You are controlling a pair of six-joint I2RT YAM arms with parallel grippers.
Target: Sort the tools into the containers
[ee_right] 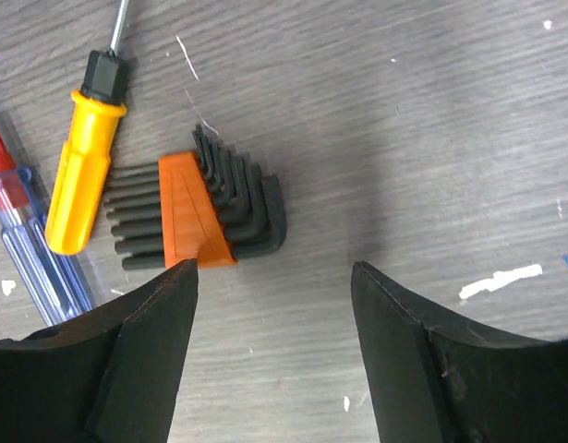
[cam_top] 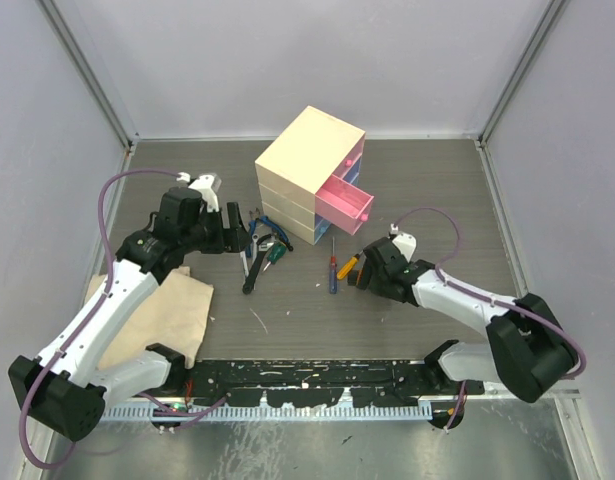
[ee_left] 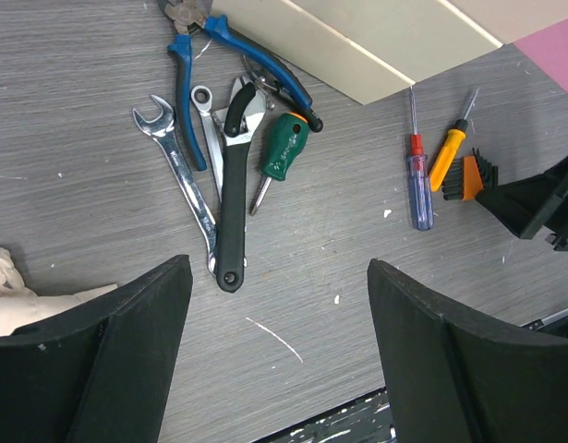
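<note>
My right gripper is open, its fingers apart, with the orange-banded set of black hex keys (ee_right: 193,208) lying on the table just ahead. Beside that set lie a yellow screwdriver (ee_right: 80,166) and a blue-handled screwdriver with a red collar (ee_left: 419,185). My left gripper stands open above the table, nothing between its fingers. Below it in the left wrist view are a wrench (ee_left: 182,180), a smaller ring wrench (ee_left: 210,138), an adjustable wrench with black handle (ee_left: 232,203), a green screwdriver (ee_left: 285,146) and blue-handled pliers (ee_left: 183,88).
A cream drawer cabinet (cam_top: 302,150) stands at the back centre, a pink drawer (cam_top: 342,205) pulled out toward the right arm. A beige cloth (cam_top: 162,315) lies front left. Bare table (cam_top: 427,170) shows at back right.
</note>
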